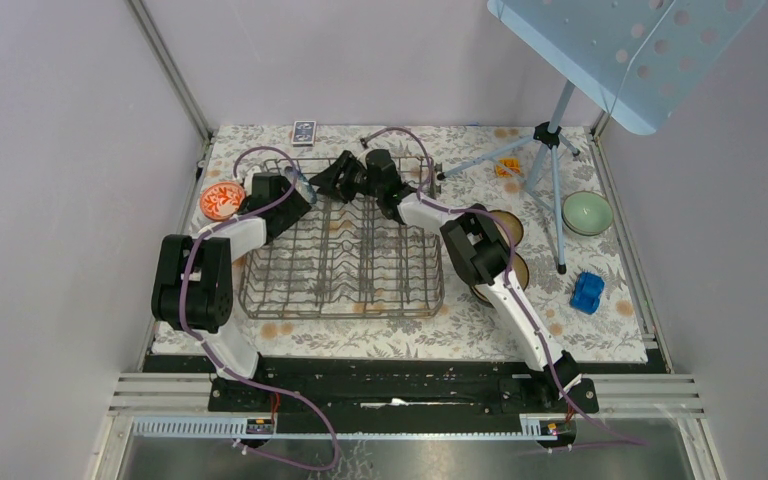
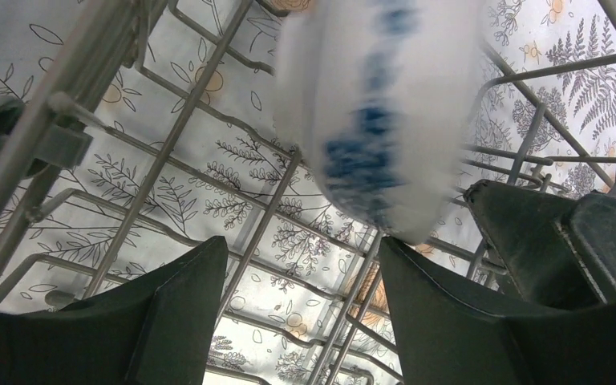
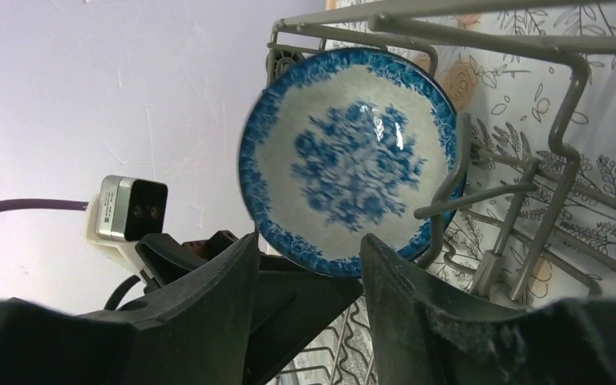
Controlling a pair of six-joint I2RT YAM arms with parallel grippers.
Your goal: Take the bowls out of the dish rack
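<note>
A blue-and-white floral bowl [image 3: 351, 156] stands on edge in the rear left of the grey dish rack [image 1: 340, 310], seen as a small sliver [image 1: 302, 184] from above. My left gripper is open, its fingers just short of the bowl's blurred side [image 2: 385, 96]. My right gripper is also open, facing the bowl's inner face, with nothing seen held between its fingers. Both grippers are close together at the rack's back.
An orange-patterned dish [image 1: 221, 200] lies left of the rack. Brown bowls [image 1: 508, 225] lie right of it, partly under my right arm. A green bowl [image 1: 588, 213], blue item [image 1: 587, 292] and light-blue stand [image 1: 558, 230] occupy the right side.
</note>
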